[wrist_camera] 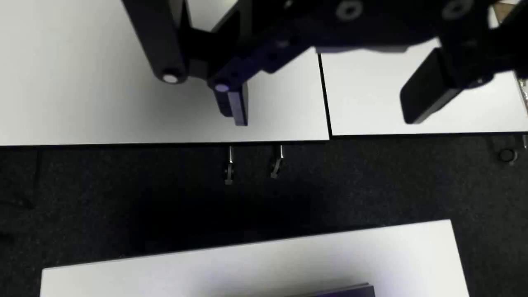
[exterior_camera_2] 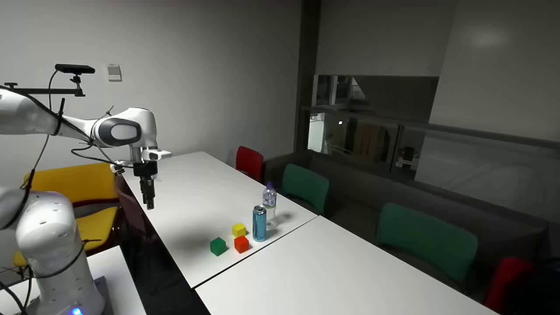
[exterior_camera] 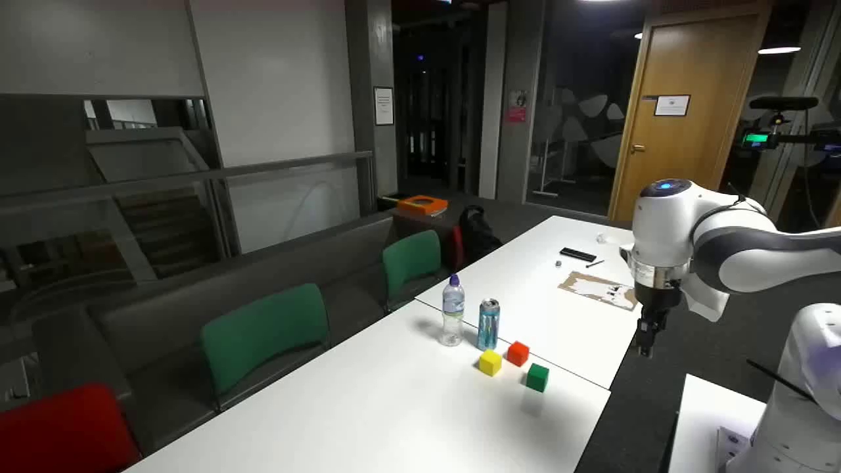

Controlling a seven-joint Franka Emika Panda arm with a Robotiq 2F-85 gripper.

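Note:
My gripper is open, its two black fingers far apart in the wrist view with nothing between them. In the first exterior view the gripper [exterior_camera: 646, 340] hangs near the table's edge on the robot's side, apart from every object. A yellow cube [exterior_camera: 490, 362], a red cube [exterior_camera: 518, 353] and a green cube [exterior_camera: 537, 378] sit close together on the white table. Behind them stand a blue can [exterior_camera: 488, 324] and a clear bottle [exterior_camera: 453, 311] with a purple cap, both upright. The second exterior view shows the green cube [exterior_camera_2: 218, 246] closest to the robot's side.
Two white tables [exterior_camera_2: 383, 270] meet at a narrow seam beside the cubes. A cardboard piece [exterior_camera: 600, 290] and a black flat object [exterior_camera: 577, 255] lie farther along. Dark floor [wrist_camera: 198, 208] separates the tables from the robot's stand [wrist_camera: 222, 267]. Much tabletop is bare.

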